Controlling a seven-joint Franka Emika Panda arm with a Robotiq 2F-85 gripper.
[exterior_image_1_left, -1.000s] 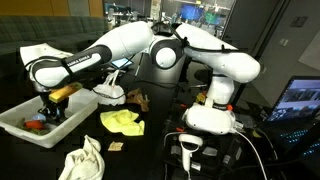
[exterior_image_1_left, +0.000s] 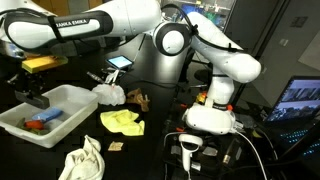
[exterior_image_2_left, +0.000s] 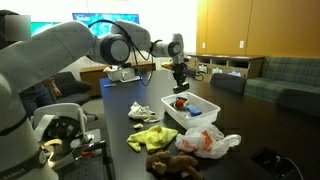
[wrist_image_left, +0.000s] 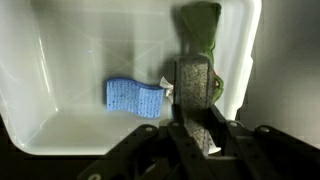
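Held in my gripper is a dark grey, long block, perhaps an eraser or brush (wrist_image_left: 193, 82); the fingers are shut on its near end. In exterior view 1 the gripper (exterior_image_1_left: 33, 88) hangs over the left part of a white bin (exterior_image_1_left: 75, 97), with the block (exterior_image_1_left: 38, 100) below it, above the bin's floor. Inside the bin lie a blue ribbed item (wrist_image_left: 135, 98) and a dark green item (wrist_image_left: 203, 22), which the block partly hides in the wrist view. Something red (exterior_image_2_left: 181, 101) also shows in the bin.
On the black table near the bin are a yellow cloth (exterior_image_1_left: 122, 122), a white cloth (exterior_image_1_left: 83, 161), a clear plastic bag (exterior_image_1_left: 110, 95) and a brown soft toy (exterior_image_1_left: 138, 99). Bare table lies right of the bin in exterior view 2.
My gripper has moved up and to the left in exterior view 1, from low inside the bin to above its left part. The grey block has risen with it.
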